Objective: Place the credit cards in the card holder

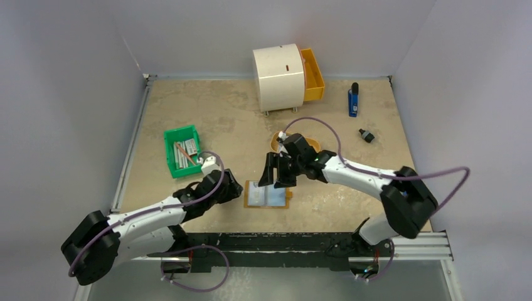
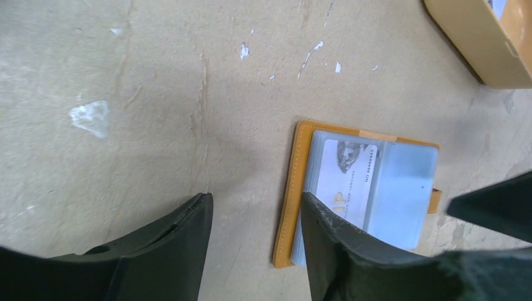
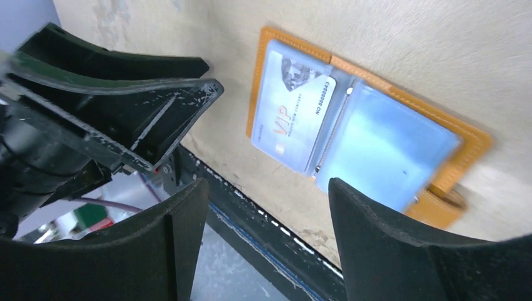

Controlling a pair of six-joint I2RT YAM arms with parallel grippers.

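The card holder (image 1: 266,205) lies spread open on the table, tan leather with clear sleeves. In its left sleeve sits a white VIP card (image 3: 290,113), face up and within the sleeve's outline. The right-hand sleeve (image 3: 386,150) shows pale blue. Above the holder my right gripper stands open with an empty gap. At the holder's left edge is my left gripper, also open; its right finger overlaps the holder's edge in the left wrist view, and whether it touches cannot be told. Another card (image 2: 497,6) rests in the tan bowl (image 2: 467,47) behind.
A green bin (image 1: 169,164) with several items stands at the left. The white drum-shaped box (image 1: 278,81) with a yellow drawer is at the back. A blue tool (image 1: 353,103) and a dark small object (image 1: 367,135) lie at the right. Table between bin and bowl is clear.
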